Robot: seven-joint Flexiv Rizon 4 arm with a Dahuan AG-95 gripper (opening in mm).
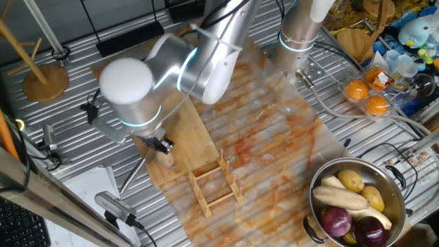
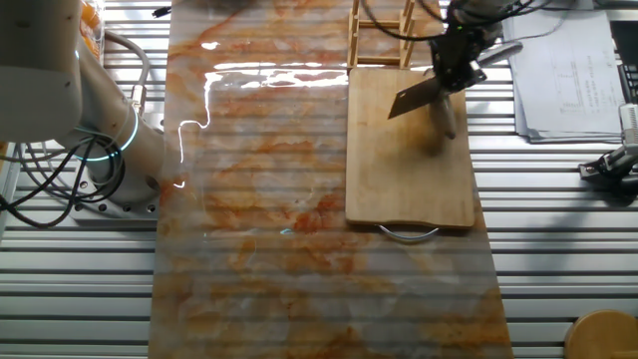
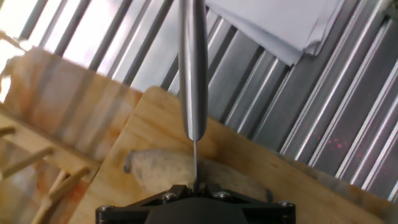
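Observation:
A knife with a silver handle point(image 3: 193, 68) and a thin metal blade point(image 2: 415, 97) is held in my gripper, which is shut on it. Seen from the wrist, the blade stands edge-on and crosses in front of a pale, elongated root vegetable point(image 3: 163, 170). That vegetable rests on the wooden cutting board point(image 2: 399, 179), near its end by the wooden rack. Exterior view 2 has the blade close beside the vegetable; whether they touch, I cannot tell. In exterior view 1 the arm hides most of the blade.
The wooden rack point(image 1: 193, 185) stands empty against the board's end. A steel pot point(image 1: 313, 199) of potatoes, pale roots and purple onions is at the right. Papers point(image 2: 568, 85) lie beyond the board's side. The marbled mat point(image 2: 259, 179) is largely clear.

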